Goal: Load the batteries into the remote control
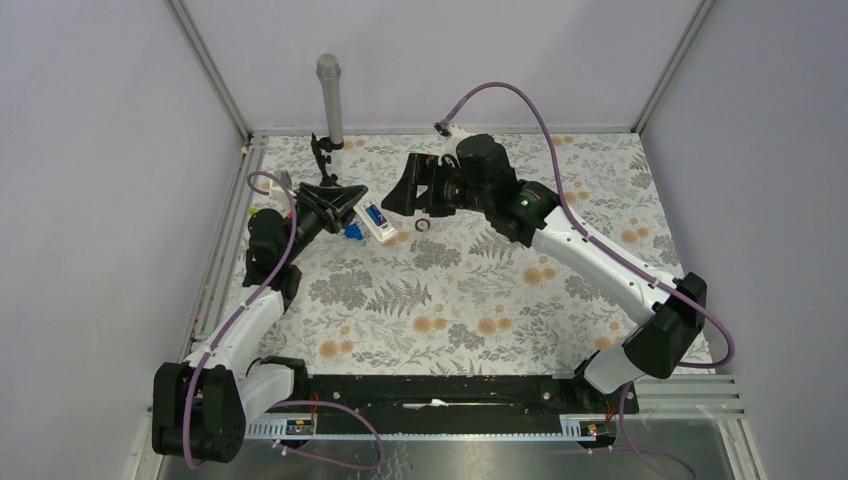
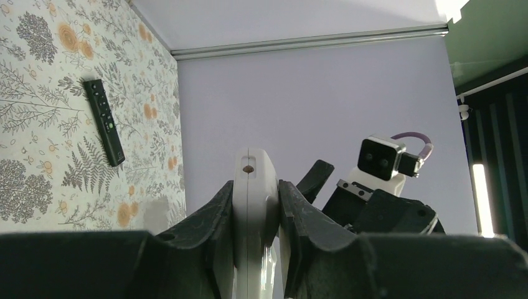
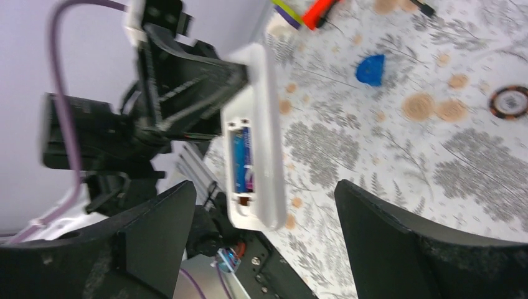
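Note:
A white remote control (image 1: 375, 218) is held above the table at the left, with my left gripper (image 1: 352, 201) shut on its upper end. In the left wrist view the white remote (image 2: 254, 187) stands on edge between the dark fingers. Its battery bay faces my right hand in the right wrist view, uncovered. Blue and purple batteries (image 3: 240, 159) lie side by side in that bay, and a bit of coppery metal shows at its lower end. My right gripper (image 1: 402, 186) is open just right of the remote, apart from it, and nothing is between its fingers.
A slim black remote (image 2: 104, 121) lies on the patterned table in the left wrist view. A blue object (image 3: 371, 70), a dark ring (image 3: 509, 103) and a red-handled tool (image 3: 319, 12) rest on the table. A grey post (image 1: 331, 95) stands at the back left. The table's front half is clear.

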